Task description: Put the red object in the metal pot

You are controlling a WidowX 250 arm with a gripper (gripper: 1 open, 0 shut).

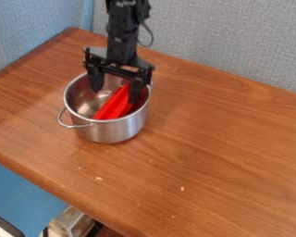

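The metal pot (111,132) stands on the left part of the wooden table, its wire handle facing the near left. Inside it lies the red object (114,106), slanting along the pot's right side with its upper end partly hidden by my gripper. My gripper (117,93) reaches down over the pot's opening from the back. Its fingers are spread apart, one to the left and one to the right, and the right one is close to the red object. I cannot tell whether that finger touches it.
Grey walls close off the back and the left of the table. Wide free room lies to the right of the pot. Part of a metal fixture (71,225) shows at the bottom left, beyond the table's edge.
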